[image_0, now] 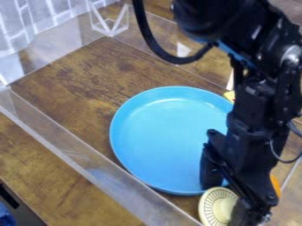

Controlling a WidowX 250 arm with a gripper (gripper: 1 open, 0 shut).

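Note:
My black gripper (236, 190) hangs low at the right of the camera view, its fingers down beside the right rim of a blue plate (160, 141) and just over a round cream object with a ribbed face (217, 208). The fingers are open by the look of the spread fingertips, though partly hidden by the body. An orange round object shows only as a sliver behind the gripper at right.
Clear acrylic walls (65, 132) border the wooden board (88, 79) around the plate. Bare wood lies left and behind the plate. A small yellow item is mostly hidden behind my arm.

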